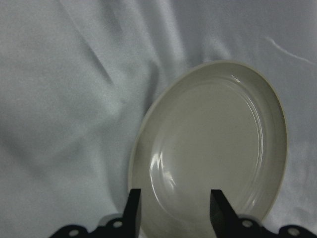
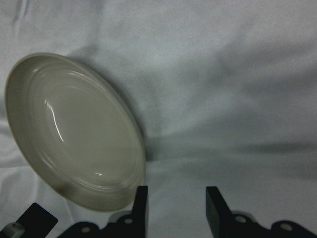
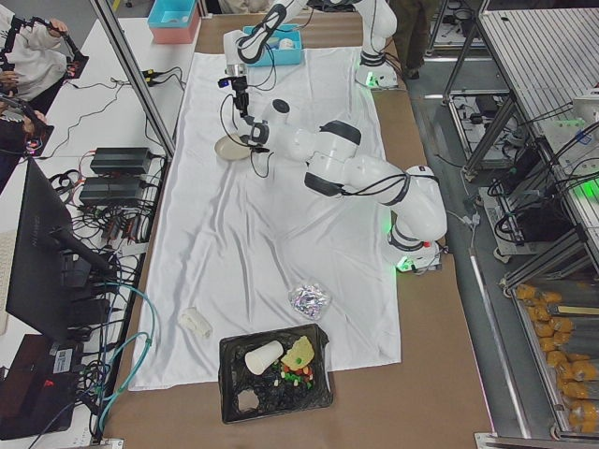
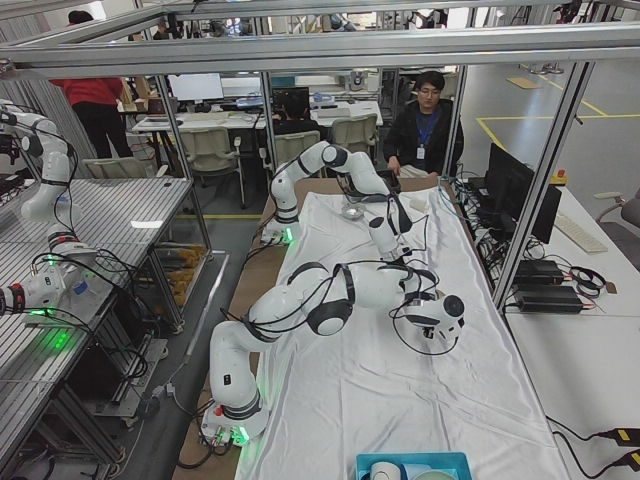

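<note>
A cream oval plate rests on the white cloth, partly hidden by the arms in both camera views. In the left wrist view my left gripper is open over the near part of the plate, nothing between its fingers. In the right wrist view my right gripper stands open just beside the plate's lower right rim, with only cloth seen between its fingers.
A black tray with food items lies at one table end, near a crumpled foil piece and a white cloth roll. A blue bin with dishes is at the other end. The middle cloth is largely clear.
</note>
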